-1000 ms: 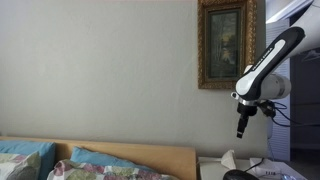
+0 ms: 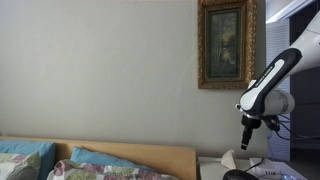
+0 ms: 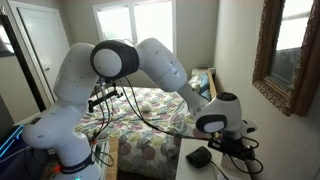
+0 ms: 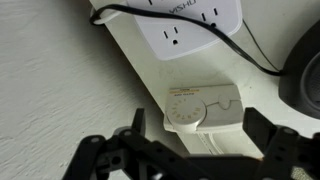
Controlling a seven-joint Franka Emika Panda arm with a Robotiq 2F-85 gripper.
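Observation:
My gripper stands open in the wrist view, its two dark fingers spread with nothing held between them. Beyond the fingertips lies a small white device (image 4: 222,104) with a round knob (image 4: 186,108), on a pale surface. A white power strip (image 4: 190,30) with outlets is above it in that view. In exterior view 1 the gripper (image 2: 246,136) hangs over the white surface by the wall, apart from what lies below. Exterior view 2 shows the gripper (image 3: 240,147) partly among dark cables.
A black rounded object (image 4: 302,82) sits close by, also visible in exterior view 2 (image 3: 203,157). Black cable (image 4: 225,37) crosses the power strip. A gold-framed picture (image 2: 227,45) hangs on the wall near the arm. A bed with a wooden headboard (image 2: 170,157) stands to one side.
My gripper has shifted slightly to the right and down in exterior view 1. The objects below have not visibly moved.

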